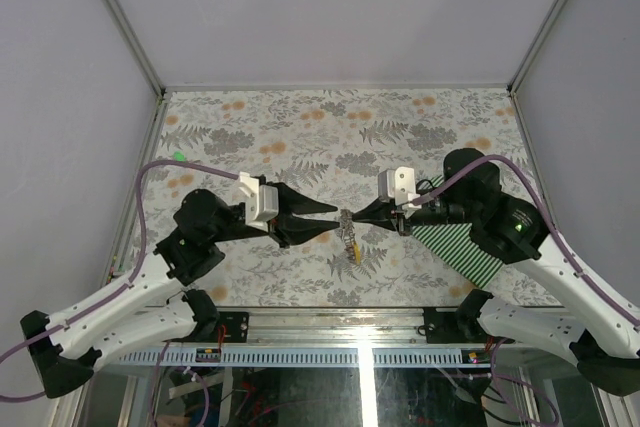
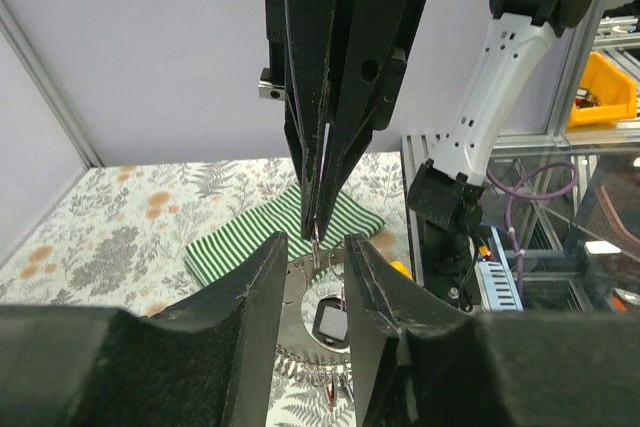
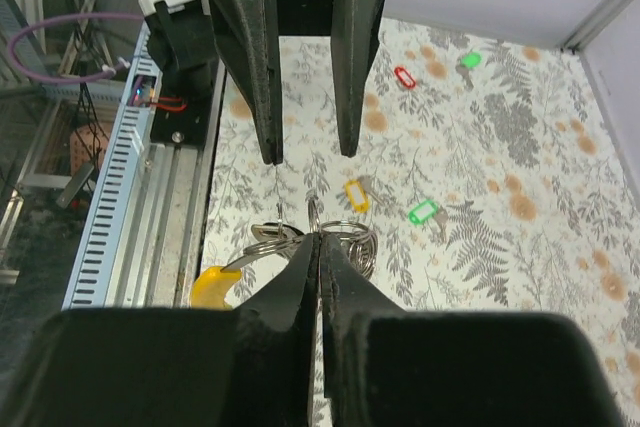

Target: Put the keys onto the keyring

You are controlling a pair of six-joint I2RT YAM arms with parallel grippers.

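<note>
The metal keyring point(image 1: 347, 230) hangs between the two grippers, at the middle of the workspace. My right gripper is shut on it at the top, pinching a thin piece of metal. A key with a yellow head point(image 3: 210, 287) hangs from the ring at one side. My left gripper point(image 1: 336, 216) is open, its two fingers parted just left of the ring, with nothing gripped. Loose on the table, in the right wrist view, lie a yellow-headed key point(image 3: 356, 194), a green-headed key point(image 3: 423, 212), a red-headed key point(image 3: 404, 77) and another green-headed key point(image 3: 470, 60).
Under the right arm lies a green striped cloth point(image 1: 460, 252). A metal rail point(image 1: 310, 319) runs along the table's front edge. The back of the floral table point(image 1: 340, 127) is free. An orange bin point(image 2: 603, 92) stands beyond the rail.
</note>
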